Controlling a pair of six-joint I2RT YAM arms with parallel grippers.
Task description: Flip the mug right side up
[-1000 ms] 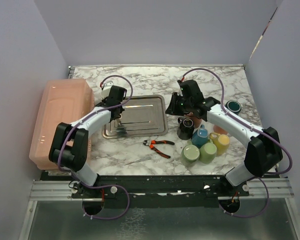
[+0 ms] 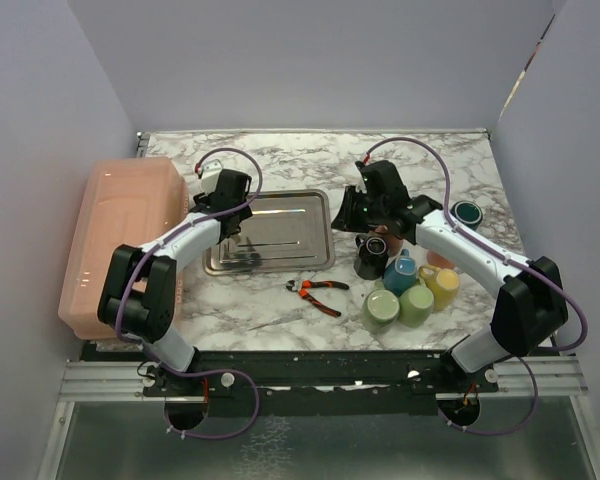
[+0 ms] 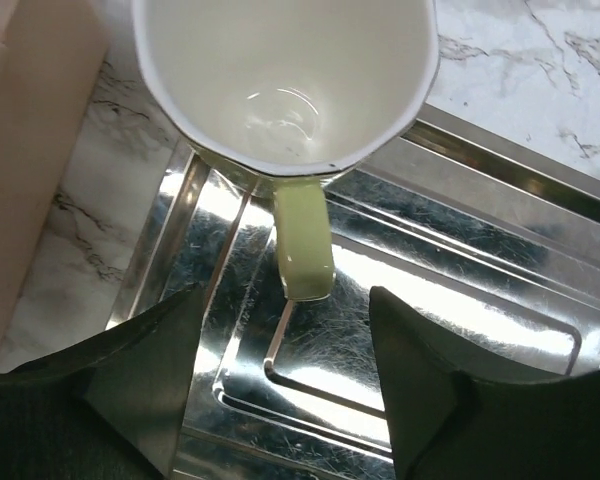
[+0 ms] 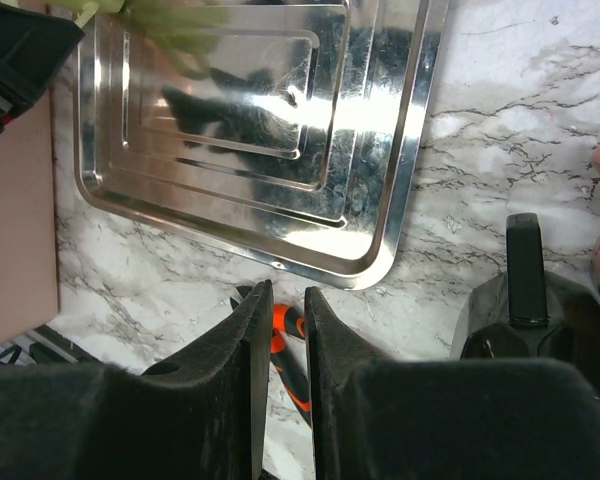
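A pale green mug [image 3: 305, 240] with a white interior stands mouth up at the back left of the steel tray [image 3: 480, 330], its handle toward my left gripper; in the top view it is mostly hidden under that arm. The left gripper is open, its fingers either side of and just short of the handle, holding nothing. My right gripper hangs right of the tray above the marble; its fingers are close together, and I see nothing held between them.
A pink box [image 2: 120, 250] borders the tray on the left. Pliers [image 2: 315, 295] lie in front of it. Several mugs, including a black one [image 2: 371, 262], crowd the right side. Marble at front left is clear.
My left gripper has shifted slightly within the area over the tray's back left, lately a little leftward. The right arm is essentially still.
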